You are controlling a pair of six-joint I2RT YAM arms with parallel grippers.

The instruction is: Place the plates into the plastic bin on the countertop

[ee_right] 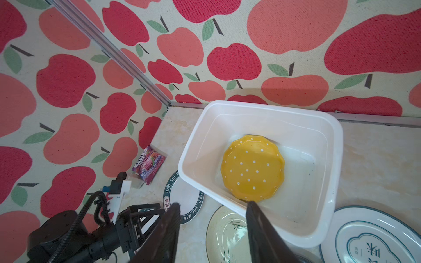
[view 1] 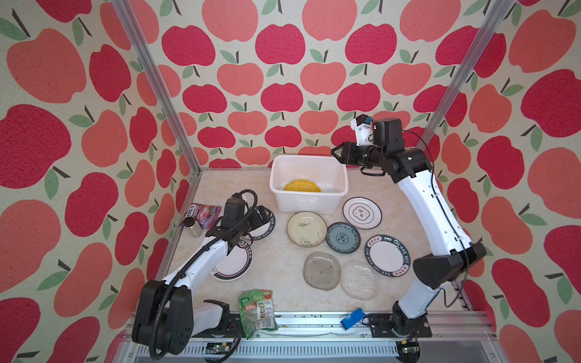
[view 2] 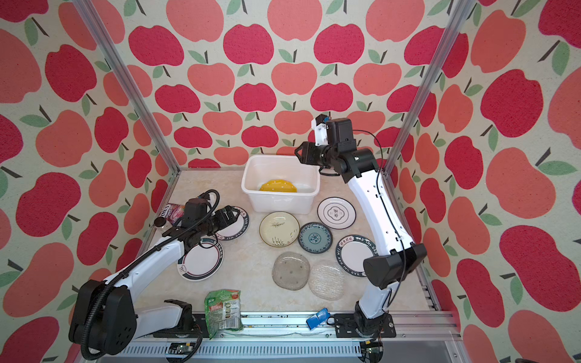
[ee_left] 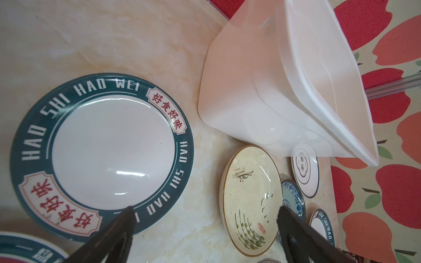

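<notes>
A yellow plate with white dots (ee_right: 252, 168) lies inside the white plastic bin (ee_right: 335, 175), tilted against its left part. My right gripper is open and empty, raised above the bin's right rim. On the left, my left gripper hovers open over a green-rimmed plate (ee_left: 114, 144), holding nothing. A cream plate (ee_left: 252, 197) rests in front of the bin. To its right lie a blue patterned plate (view 1: 343, 237), a white plate with a dark rim line (view 1: 362, 213) and another green-rimmed plate (view 1: 387, 255). A further rimmed plate (view 1: 233, 264) is partly under the left arm.
Two clear plastic dishes, a greyish one (view 1: 322, 270) and a ribbed one (view 1: 359, 279), sit at the front. A green packet (view 1: 257, 309) lies at the front edge. At far left are a jar (view 1: 192, 226) and a pink packet (view 1: 207, 215).
</notes>
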